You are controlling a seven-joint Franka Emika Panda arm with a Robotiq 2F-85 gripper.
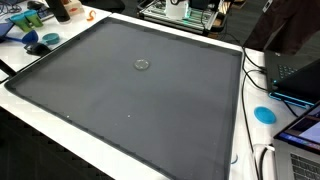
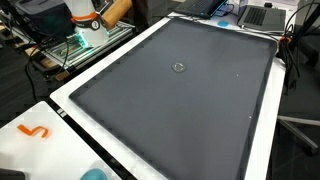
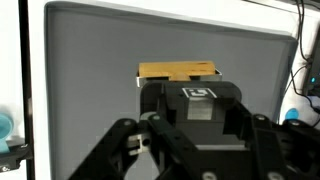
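My gripper shows only in the wrist view, high over a grey board. It appears shut on a tan, wood-like block. The dark fingers hide part of the block, so its full shape cannot be made out. A small round disc, clear or greyish, lies flat on the board in exterior view 1 (image 1: pixel 142 65) and exterior view 2 (image 2: pixel 179 68). No such disc can be made out in the wrist view.
The grey board (image 1: pixel 120 110) is otherwise bare. Laptops (image 1: pixel 295 158), cables and a blue round item (image 1: pixel 265 115) stand along one side. Teal dishes (image 1: pixel 50 39) and a dark cup (image 1: pixel 58 10) are on the opposite side. An orange piece (image 2: pixel 33 131) lies on the white tabletop.
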